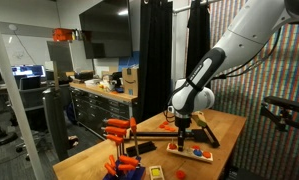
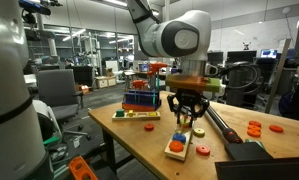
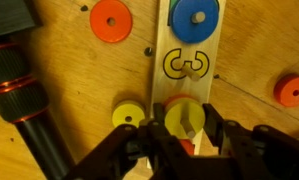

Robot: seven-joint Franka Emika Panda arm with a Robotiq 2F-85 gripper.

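A pale wooden peg board (image 3: pixel 170 90) runs lengthwise through the wrist view, with a blue disc (image 3: pixel 194 20) at its far end and a bare peg by a painted "3". Nearer the camera, my gripper is shut on a yellow disc (image 3: pixel 173 122) above the board. Orange-red shows beneath that disc's edge. In exterior view 1 the gripper (image 1: pixel 182 126) is over the board (image 1: pixel 194 155), pointing down. Exterior view 2 has the gripper (image 2: pixel 184 120) above the board (image 2: pixel 179 154) too, though the held disc is hard to make out there.
Loose discs lie around the board: red ones (image 3: pixel 111 20), and a yellow one (image 3: pixel 129 114). A black tool with red rings (image 3: pixel 19 98) lies at left. A blue rack with red items (image 2: pixel 142 97) stands farther back.
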